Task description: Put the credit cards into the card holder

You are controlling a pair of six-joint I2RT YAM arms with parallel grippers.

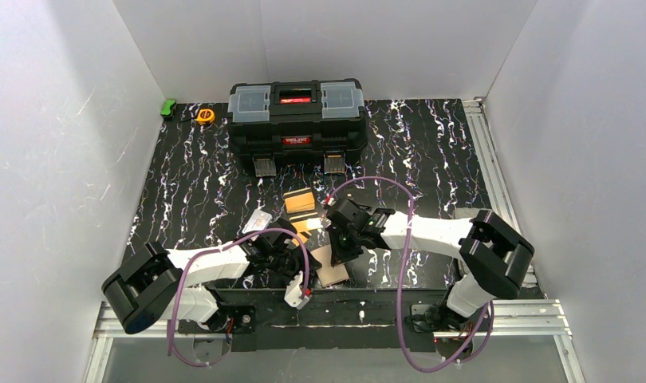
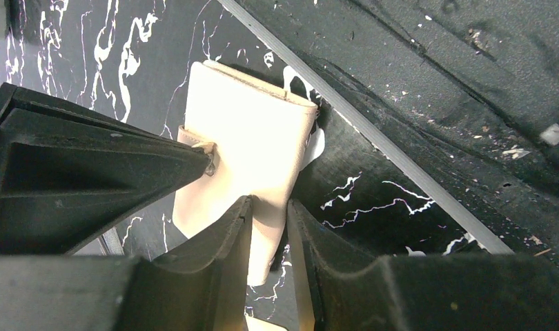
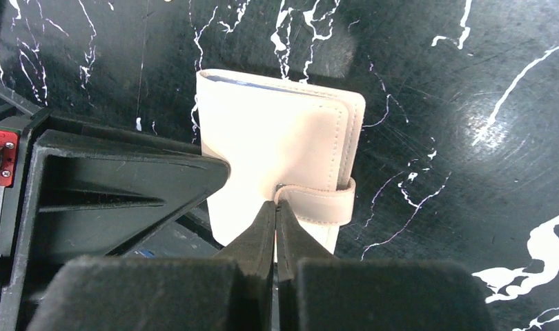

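The beige card holder [image 2: 249, 138] [image 3: 270, 131] [image 1: 332, 273] lies at the table's front edge with its strap [image 3: 318, 203] across one side. My right gripper is shut, its tips at the strap. My left gripper is at the holder's long side; whether anything sits between its narrowly set fingers is unclear. Orange cards [image 1: 299, 200] and a pale card [image 1: 257, 220] lie behind the grippers, partly hidden by the arms.
A black toolbox [image 1: 296, 120] stands at the back, with an orange tape [image 1: 205, 116] and a green object [image 1: 167, 107] to its left. The table's right side is fairly clear.
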